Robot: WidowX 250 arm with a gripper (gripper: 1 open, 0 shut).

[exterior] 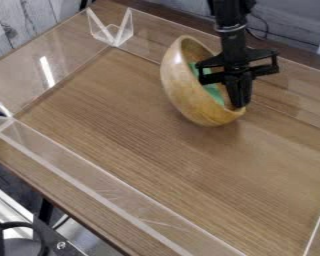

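A wooden bowl (186, 78) is tilted steeply up on its side near the upper middle of the table. A green block (211, 76) shows inside it, partly hidden. My black gripper (236, 84) is at the bowl's right side, over its rim; the fingertips are hard to make out against the bowl, and whether they grip the rim cannot be told.
A small clear container (109, 27) stands at the back left. The wooden table (149, 180) is bare in front and to the left. Dark cables lie at the lower left edge.
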